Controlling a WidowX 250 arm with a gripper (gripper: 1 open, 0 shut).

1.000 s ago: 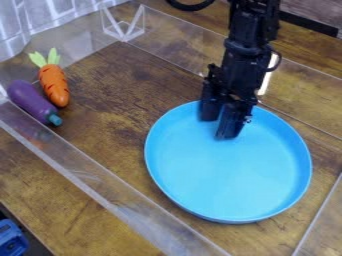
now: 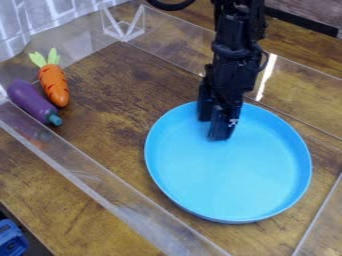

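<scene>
My black gripper (image 2: 219, 108) reaches down from the top centre over the back rim of a large blue plate (image 2: 227, 171), its lower end at the plate. Its fingers are dark and bunched, so whether they are open or shut, or hold anything, is unclear.
An orange carrot (image 2: 51, 80) and a purple eggplant (image 2: 32, 100) lie at the left. Clear plastic walls border the wooden surface (image 2: 114, 90). A blue object (image 2: 8, 240) shows at the bottom left corner. The wood between the vegetables and plate is clear.
The gripper and arm have shifted slightly to the left over the last second. The plate and vegetables appear unmoved.
</scene>
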